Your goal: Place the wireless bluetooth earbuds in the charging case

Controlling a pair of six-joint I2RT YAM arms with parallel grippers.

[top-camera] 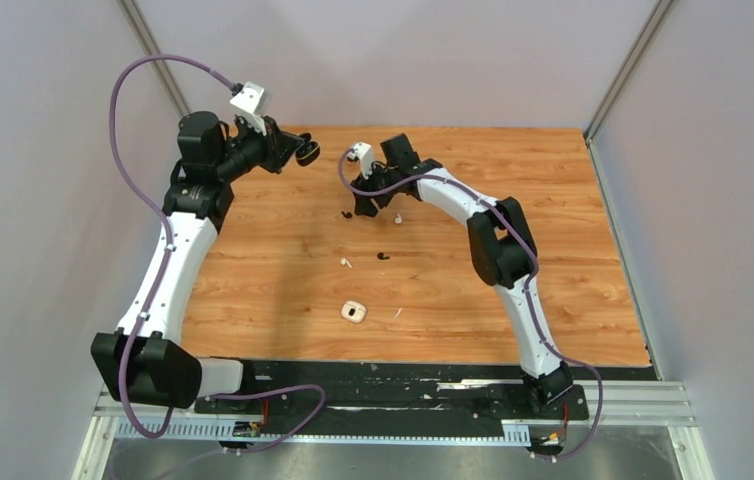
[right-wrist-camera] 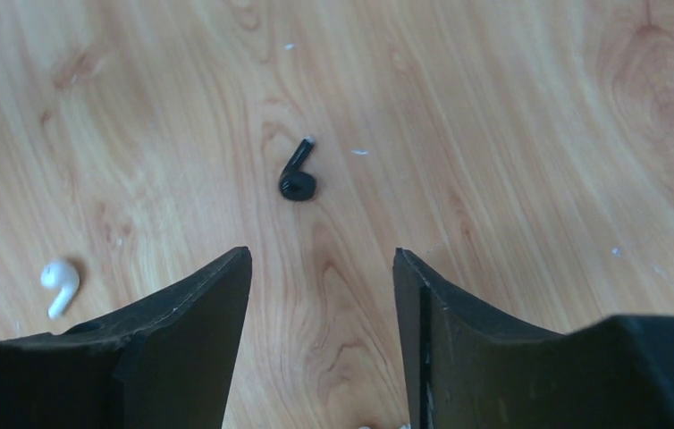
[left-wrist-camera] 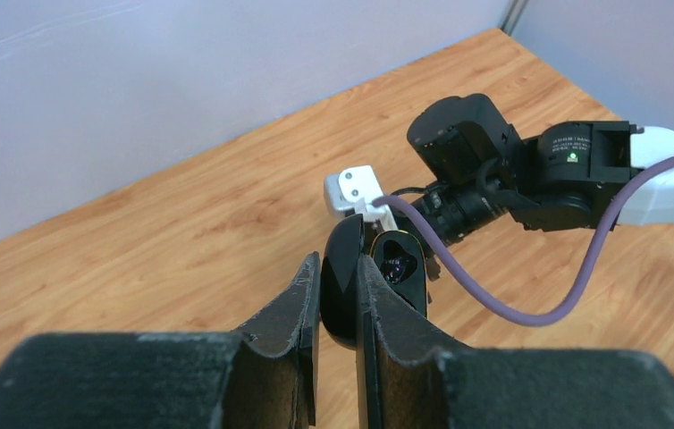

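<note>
My left gripper is shut on a black charging case with its lid raised, held high at the upper left of the top view. My right gripper is part open over the table, nothing between its fingers. Ahead of it lies a black earbud; a white earbud lies to its left. In the top view, another black earbud, white earbuds and a white case lie on the table.
The wooden table is mostly clear, with walls round its back and sides. Purple cables run along both arms.
</note>
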